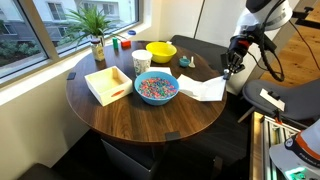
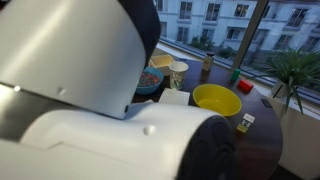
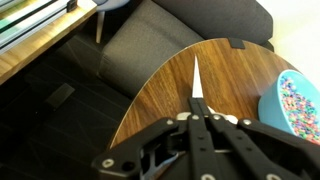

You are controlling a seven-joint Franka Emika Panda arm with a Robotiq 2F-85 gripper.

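Observation:
A white sheet (image 1: 204,89), paper or thin cloth, spreads over the right side of the round wooden table, one corner rising to my gripper (image 1: 226,74). In the wrist view, my gripper is shut, with a narrow white sliver of the sheet (image 3: 197,76) sticking up at its fingertips. Most of the sheet is hidden there beneath the gripper. A blue bowl (image 1: 156,91) of colourful small pieces stands to the left of the sheet.
A cream box (image 1: 108,86), a white cup (image 1: 142,60), a yellow bowl (image 1: 161,50) and a small teal item (image 1: 187,62) stand on the table. A potted plant (image 1: 92,24) is at the back. The table's front part (image 1: 140,120) is clear. My arm blocks much of exterior view 2.

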